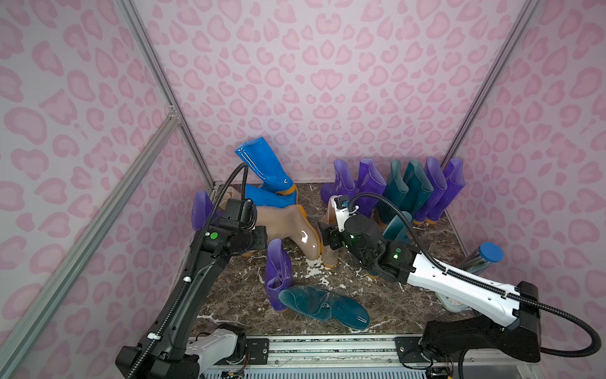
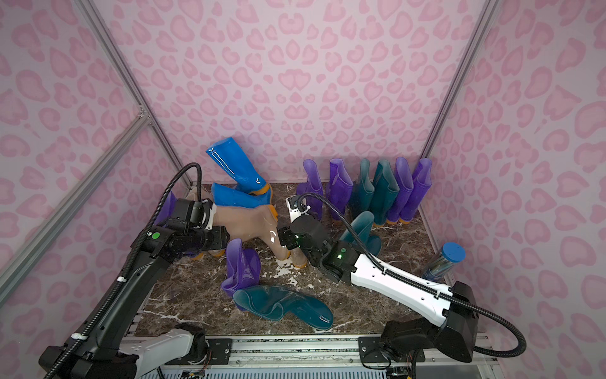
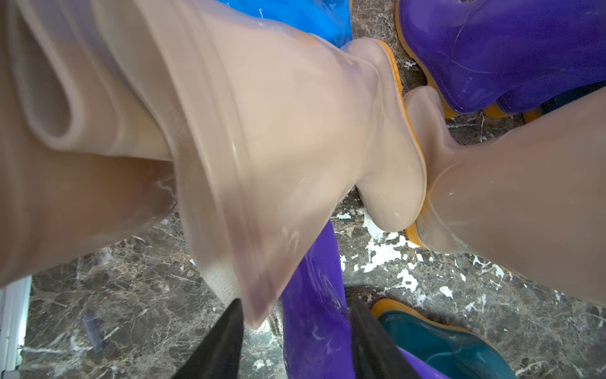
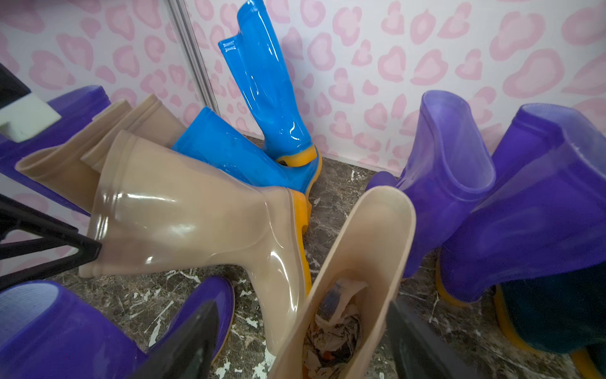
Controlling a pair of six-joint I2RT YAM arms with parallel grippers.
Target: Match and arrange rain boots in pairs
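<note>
My left gripper is open at the cuff of a beige boot (image 3: pixel 284 120) lying on its side; the cuff's low edge reaches close to one finger (image 3: pixel 221 341). In the right wrist view, black fingers (image 4: pixel 82 252) of the left arm meet that cuff. An upright beige boot (image 4: pixel 378 233), opening toward the camera, stands between the spread fingers of my open right gripper. Its toe side is by the lying boot's sole. More beige boots (image 4: pixel 82 145) lie at the left. Two blue boots (image 1: pixel 265 165) rest at the back, one on the other.
Upright purple boots (image 1: pixel 369 180) and teal boots (image 1: pixel 416 186) line the back right. A purple boot (image 1: pixel 277 271) and a lying teal boot (image 1: pixel 315 306) occupy the front. Another teal boot (image 2: pixel 359 230) stands behind the right arm. A blue-capped bottle (image 1: pixel 490 252) is at right.
</note>
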